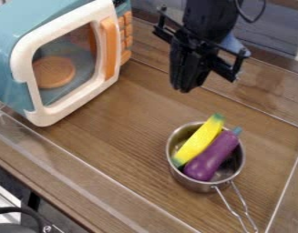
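Note:
A steel pot (185,177) with a long wire handle sits on the wooden counter, holding a yellow banana (199,140) and a purple eggplant (212,158). My black gripper (188,73) hangs at the top centre, well above and behind the pot. Whether its fingers are open or shut is unclear, and I see no object in it.
A toy microwave (35,96) with a pale blue body and orange handle stands at the left, an orange disc inside. The middle and front left of the wooden counter (115,155) are mostly clear. A dark cable lies at the lower left corner.

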